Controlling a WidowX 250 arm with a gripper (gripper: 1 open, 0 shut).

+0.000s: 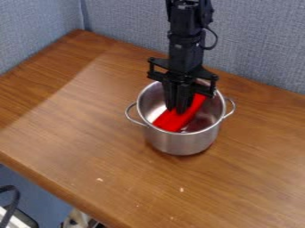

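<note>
A steel pot [184,140] with two wire handles stands on the wooden table [84,142], right of centre. Inside it lies a red object [174,119], long and angled from lower left to upper right. My black gripper [179,100] reaches down from above into the pot, its fingers over the red object. Whether they are open or shut on it is hard to make out.
Grey padded walls border the table at the back and left. The left part and the front of the table are bare. A dark cable and some small items sit off the table at the lower left corner.
</note>
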